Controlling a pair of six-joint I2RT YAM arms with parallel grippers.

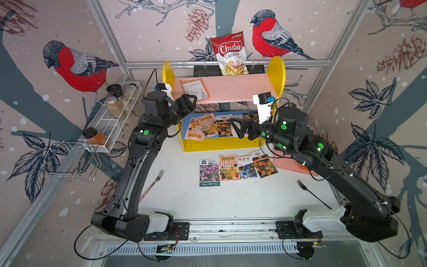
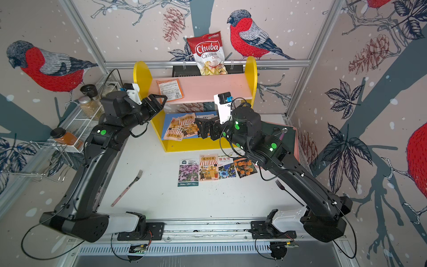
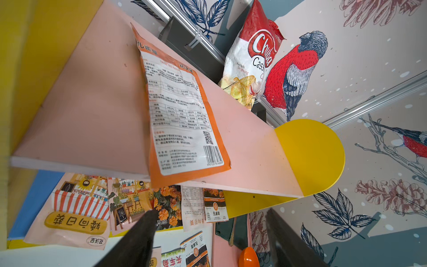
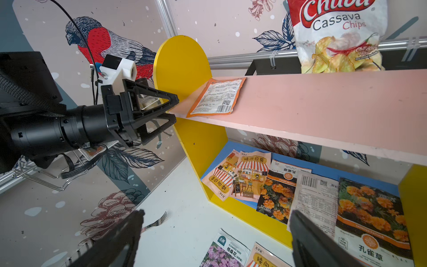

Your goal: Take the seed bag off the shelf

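An orange-and-white seed bag (image 3: 184,118) lies on the pink upper shelf (image 3: 249,142), its printed back facing up and its lower edge slightly past the shelf's front edge. My left gripper stands part open close to the shelf's left end, in front of the bag (image 4: 218,97) and apart from it. Nothing shows between its fingers. My right gripper (image 1: 240,129) hangs open and empty in front of the lower shelf. Several more seed bags (image 4: 250,171) lie on that lower shelf.
Yellow side panels (image 1: 276,73) bound the shelf. A chips bag (image 1: 229,52) stands behind it. Several seed bags (image 1: 229,166) and a fork (image 2: 129,187) lie on the white table (image 2: 151,200). A wire rack (image 1: 120,115) with jars is at the left.
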